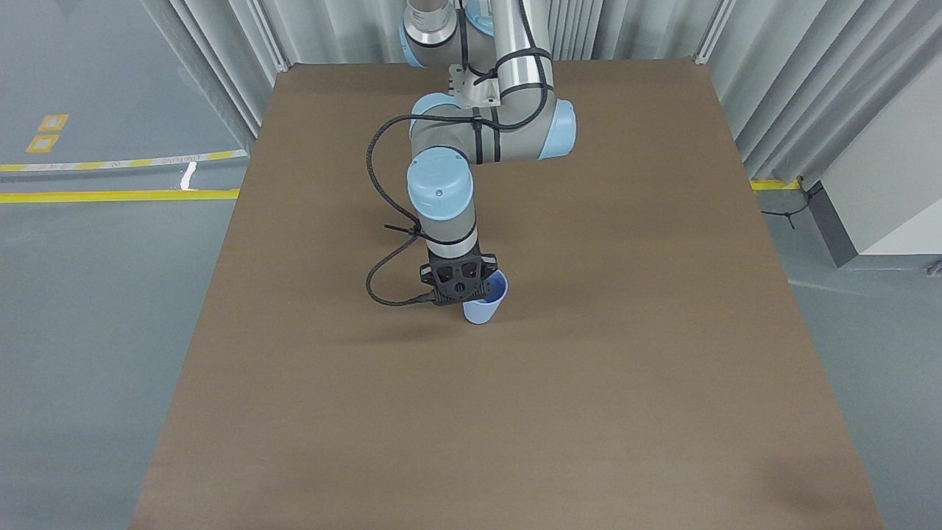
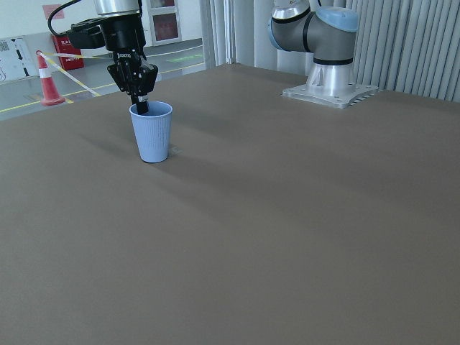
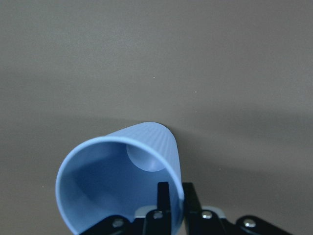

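Note:
A light blue ribbed cup (image 1: 478,309) is under my gripper in the front view; in the left view the cup (image 2: 151,139) stands upright, at or just above the table, with the gripper (image 2: 141,101) at its rim. In the wrist view the gripper is shut on the cup's right-hand rim, one finger inside the cup and the other outside. The cup's open mouth faces the wrist camera, and it is empty.
The brown table (image 1: 636,371) is otherwise bare, with wide free room in front and to both sides. The arm's base (image 2: 332,92) stands at the back edge. A traffic cone (image 2: 50,92) is on the floor beyond the table.

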